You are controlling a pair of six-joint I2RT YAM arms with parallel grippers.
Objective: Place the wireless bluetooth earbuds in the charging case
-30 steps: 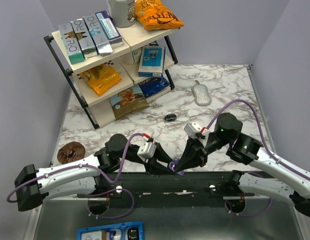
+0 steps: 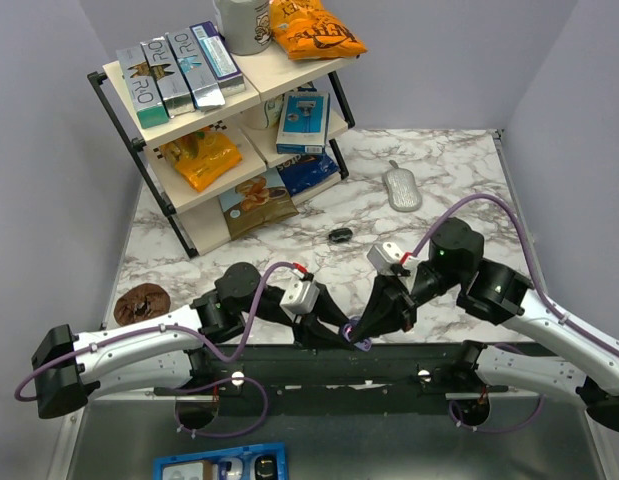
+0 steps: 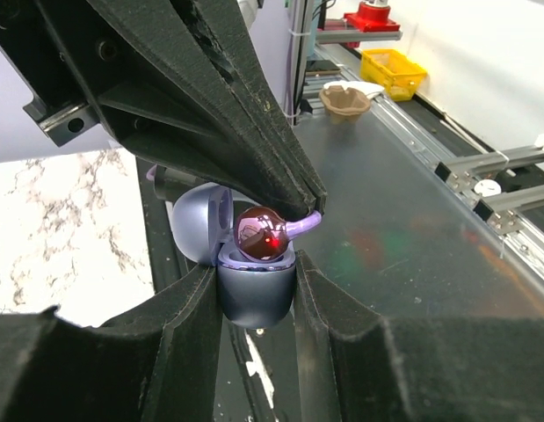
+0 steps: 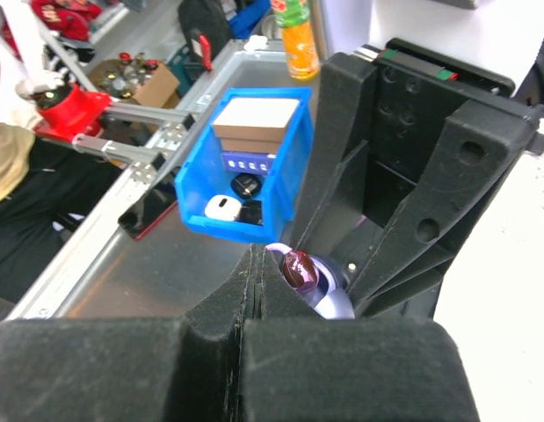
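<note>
My left gripper is shut on the round purple charging case [image 3: 257, 297], whose lid [image 3: 202, 223] stands open to the side. A glossy dark-red earbud [image 3: 261, 233] rests in the case mouth, its purple ear hook [image 3: 304, 225] sticking out past the rim. The tip of my right gripper is right at that hook. In the right wrist view the right gripper is shut, nothing clearly showing between its fingers, close beside the earbud [image 4: 299, 270]. Both grippers meet over the table's front edge in the top view, largely hiding the case [image 2: 363, 345].
A blue bin [image 4: 283, 167] with boxes and small cases sits off the front edge. On the marble table are a small black object [image 2: 340, 235], a grey oval dish [image 2: 402, 188] and a brown pouch [image 2: 142, 304]. A loaded shelf [image 2: 189, 130] stands at the back left.
The left arm has shifted slightly to the right, carrying the case with it. My right arm looks almost unmoved, still touching or close to the case.
</note>
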